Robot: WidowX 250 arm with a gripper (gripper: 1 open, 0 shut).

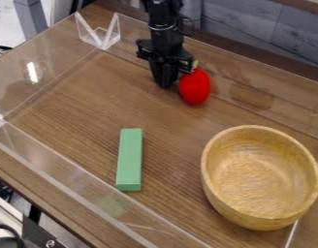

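Note:
My black gripper (171, 66) is low at the back of the wooden table, directly beside a red rounded object (194, 87) with a small green part at its top, at its upper left. Its fingertips are dark and overlap; nothing shows between them, and it looks shut. Whether it touches the red object I cannot tell.
A large yellow bowl (259, 177) fills the near right. A green bar (129, 158) lies at the front middle. A clear plastic piece (100, 31) is at the back left. The left of the table is otherwise clear.

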